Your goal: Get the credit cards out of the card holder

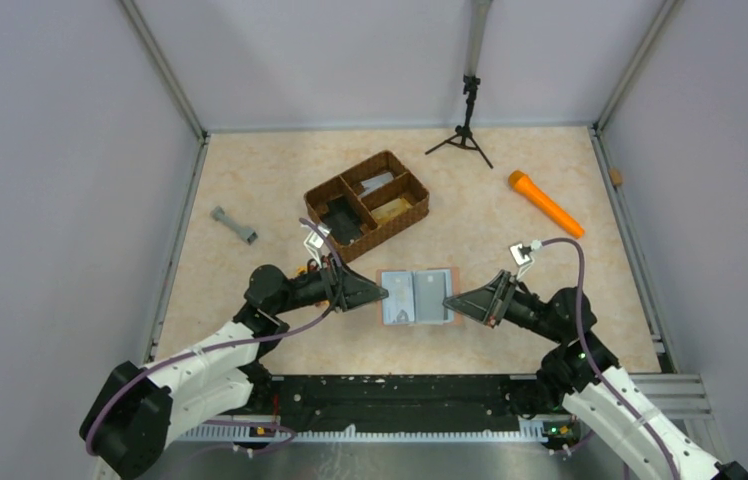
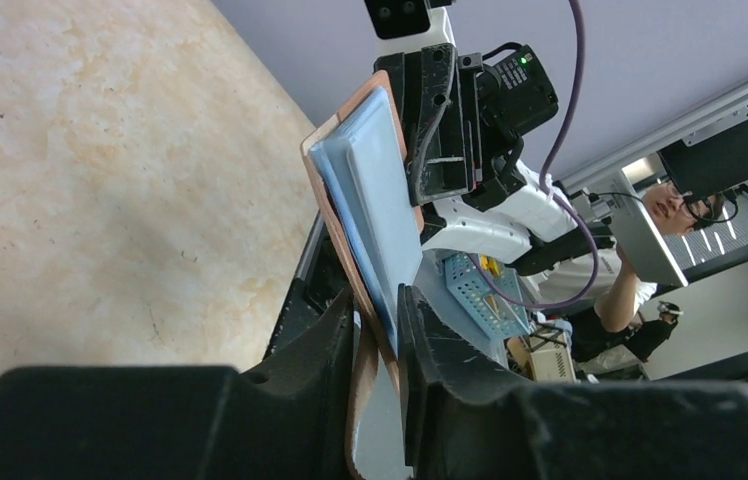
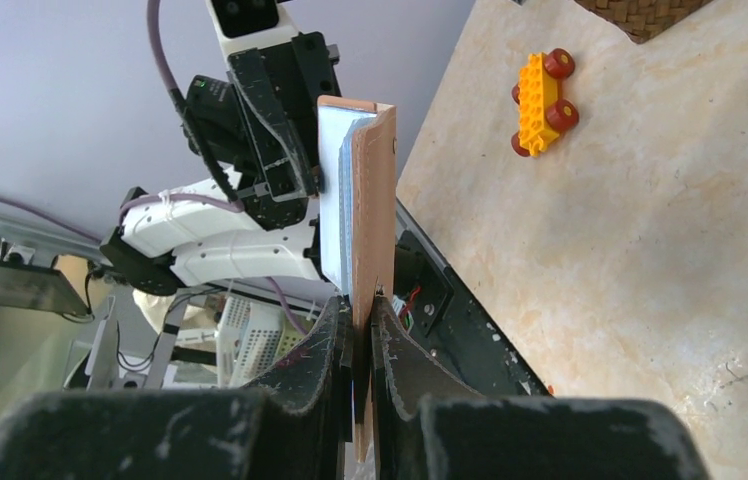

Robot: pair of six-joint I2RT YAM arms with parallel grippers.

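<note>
The card holder (image 1: 416, 296), brown-edged and spread open with pale clear sleeves, is held up between my two arms. My right gripper (image 1: 448, 303) is shut on its right edge; in the right wrist view the brown cover (image 3: 374, 200) runs down between the fingers. My left gripper (image 1: 386, 294) is at the left edge, its fingers (image 2: 325, 370) on either side of the holder with a narrow gap, so it stands partly open. In the left wrist view the light blue sleeves (image 2: 375, 190) show above the fingertips. Cards inside cannot be clearly made out.
Behind the holder stands a brown woven basket (image 1: 397, 237) with divided compartments holding a few flat things. A yellow toy car (image 3: 540, 103) lies near the left arm. An orange microphone-like object (image 1: 547, 205) and a grey tool (image 1: 234, 226) lie farther out. The front table is clear.
</note>
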